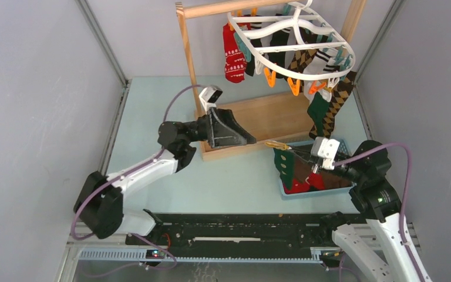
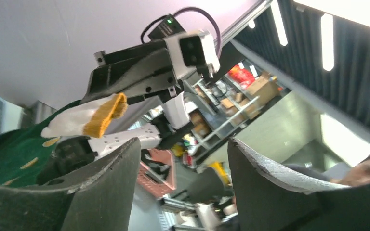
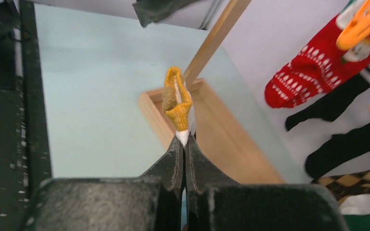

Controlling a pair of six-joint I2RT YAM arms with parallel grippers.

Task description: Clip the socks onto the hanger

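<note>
A green sock (image 1: 285,167) with a white and yellow cuff (image 2: 107,115) hangs from my right gripper, which is shut on it just below the cuff. In the right wrist view the yellow cuff edge (image 3: 176,96) sticks up past the fingertips. My left gripper is open and empty, a short way left of the cuff in the top view. The white hanger (image 1: 299,47) is above and behind both grippers, with socks on it and orange clips (image 1: 294,86) hanging free along its front edge.
Beneath the right gripper, a blue basket (image 1: 317,194) holds red and other socks. The hanger's wooden stand has a tray-like base (image 1: 258,120) behind the grippers and an upright post (image 1: 187,56) at left. The table's left side is clear.
</note>
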